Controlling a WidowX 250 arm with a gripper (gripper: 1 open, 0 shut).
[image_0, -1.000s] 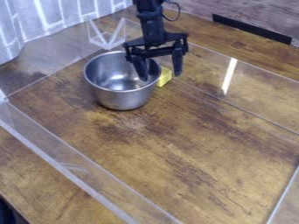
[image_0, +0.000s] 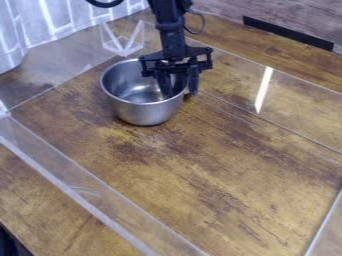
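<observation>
A steel bowl (image_0: 136, 100) rests on the wooden table, left of the upper middle. The black gripper (image_0: 179, 72) is low over the bowl's right rim, with its fingertips down at or just beyond that rim. The fingers are dark and overlap, so their opening and anything between them cannot be made out.
The wooden table (image_0: 201, 190) is clear in front and to the right. Clear plastic sheeting or panels line the left side. A white frame-like object (image_0: 123, 38) stands behind the bowl.
The gripper has moved down at the bowl's right rim. The small yellow object that showed beside the rim earlier is now hidden.
</observation>
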